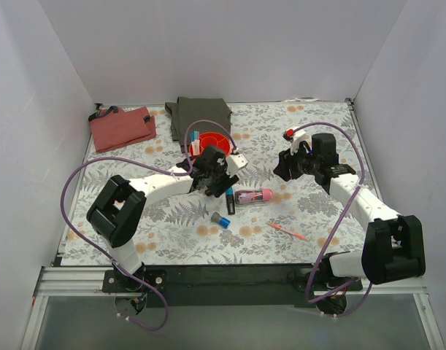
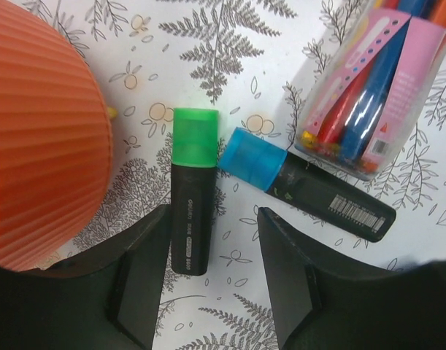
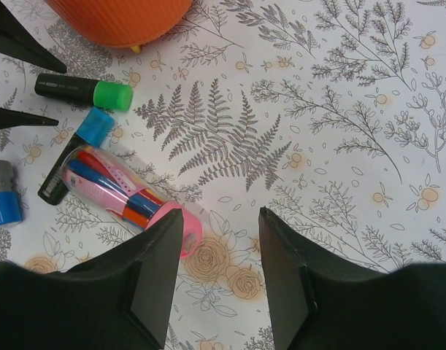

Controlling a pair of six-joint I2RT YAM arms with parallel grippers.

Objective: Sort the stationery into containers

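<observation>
Between the spread fingers of my left gripper lies a black marker with a green cap [image 2: 195, 138], still on the table. Its cap touches or nearly touches a blue-capped black marker [image 2: 321, 191]. A clear pencil case with a pink end [image 1: 253, 196] rests beside them, filled with colored pens. The orange container [image 2: 44, 124] stands at the left in the left wrist view, holding a few items as seen from above. My right gripper is open and empty, over the right side of the table.
A short blue-and-grey item [image 1: 220, 220] and an orange-red pen [image 1: 287, 232] lie toward the front. Folded dark green cloth [image 1: 201, 111] and a red cloth [image 1: 122, 129] are at the back. The far right surface is clear.
</observation>
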